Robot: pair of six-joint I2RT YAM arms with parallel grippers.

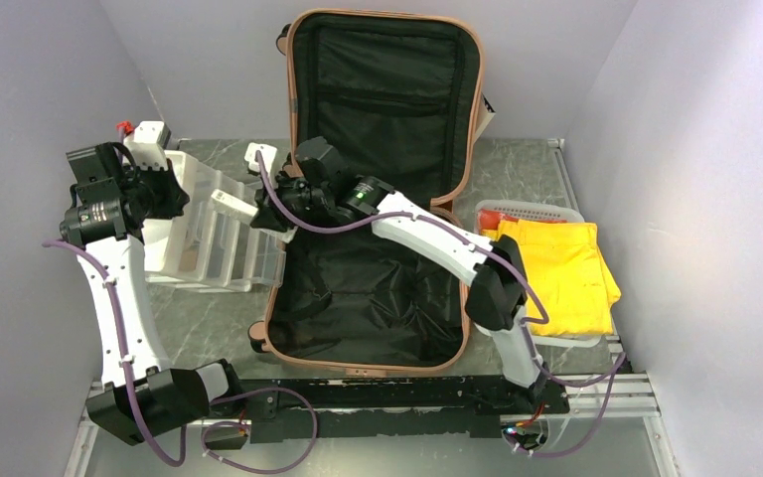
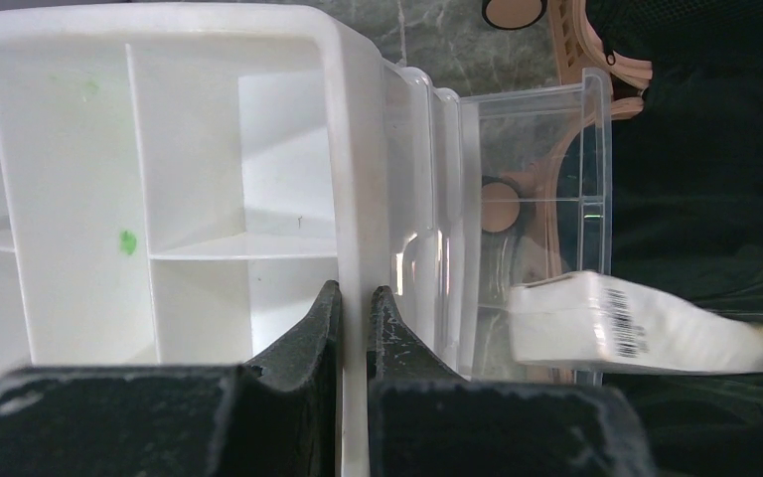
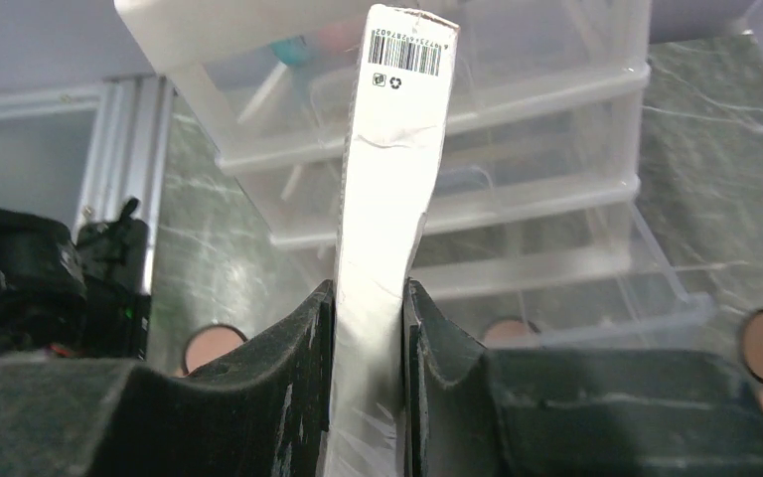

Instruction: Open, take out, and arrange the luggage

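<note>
An open black suitcase with tan trim (image 1: 363, 338) lies in the centre. At the left is a drawer unit with white top (image 2: 79, 298) and clear drawers, one pulled out (image 2: 532, 139). My left gripper is shut on the unit's white rim. My right gripper is shut on a long white box with a barcode (image 3: 387, 169), held over the suitcase's left edge beside the clear drawers.
A basket (image 1: 539, 211) with yellow folded cloth (image 1: 556, 278) and something red stands right of the suitcase. Grey walls enclose the sides and back; bare floor shows at the front left.
</note>
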